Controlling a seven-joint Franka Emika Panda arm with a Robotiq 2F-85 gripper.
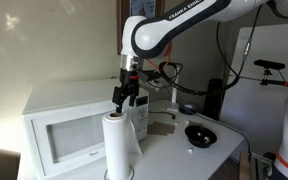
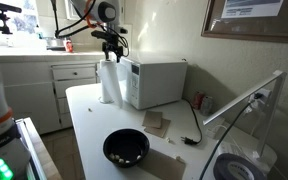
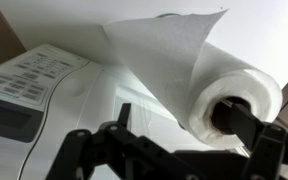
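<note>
A white paper towel roll (image 1: 116, 152) stands upright on the counter, in front of the microwave. Its loose sheet (image 3: 162, 48) hangs away from the roll; in the wrist view, the round top and dark core are seen from above. My gripper (image 1: 125, 99) is open just above the top of the roll, pointing down. In the wrist view one finger (image 3: 243, 124) overlaps the roll's core, while the other finger (image 3: 123, 116) lies outside the roll on the microwave side. Whether either touches the paper cannot be told.
The white microwave (image 1: 79, 130) stands close beside the roll. A black pan (image 2: 126, 146) with small items inside sits on the counter, near brown boards (image 2: 156, 124) and a black plug (image 2: 187, 139). Open counter lies between the pan and the roll.
</note>
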